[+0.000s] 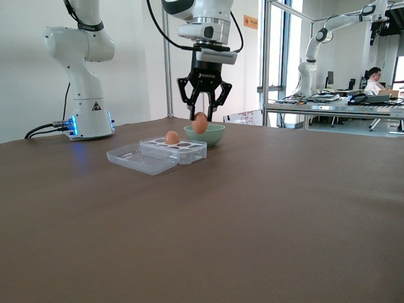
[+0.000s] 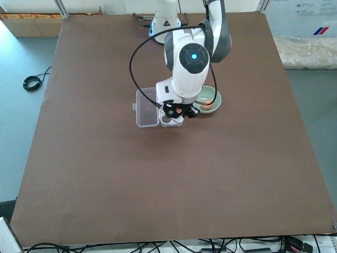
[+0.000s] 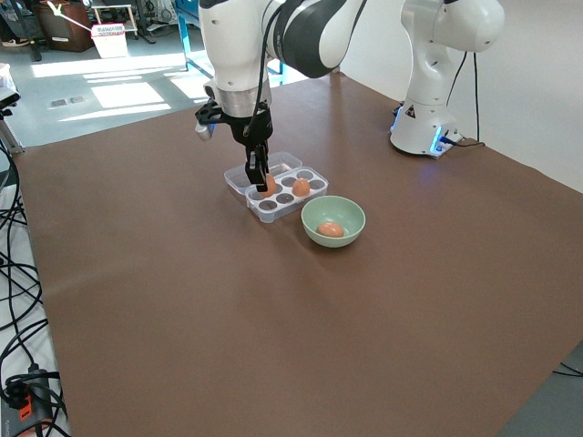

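Note:
My black gripper is shut on a brown egg, held above the egg carton's near part in the top view, in front of the green bowl. A clear plastic egg carton lies open on the table, its lid folded out flat; another egg sits in one of its holes. The green bowl stands beside the carton with an egg in it. In the left view the gripper mostly covers the carton's tray.
The brown table is clear around these objects. My white arm's base stands at the back of the table. Cables run along the table's outer edge.

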